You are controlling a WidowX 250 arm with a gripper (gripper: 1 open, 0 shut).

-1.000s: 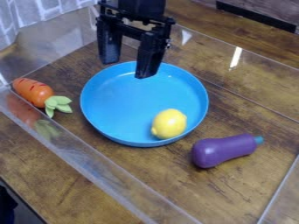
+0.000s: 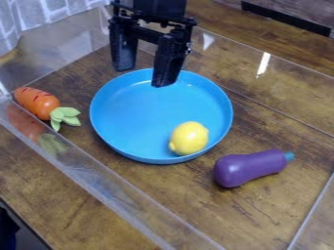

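The black gripper (image 2: 146, 61) hangs at the top centre of the camera view, its two fingers spread apart with nothing between them, above the back part of a blue plate (image 2: 131, 112). A yellow lemon-like object (image 2: 188, 139) rests on the plate toward the front right. An orange toy carrot (image 2: 37, 103) with green leaves lies left of the plate, and a purple eggplant (image 2: 247, 168) lies to its right, toward the front.
The wooden tabletop (image 2: 144, 210) is bare in front of the plate and at the back right. Clear transparent panels run along the left and the far side.
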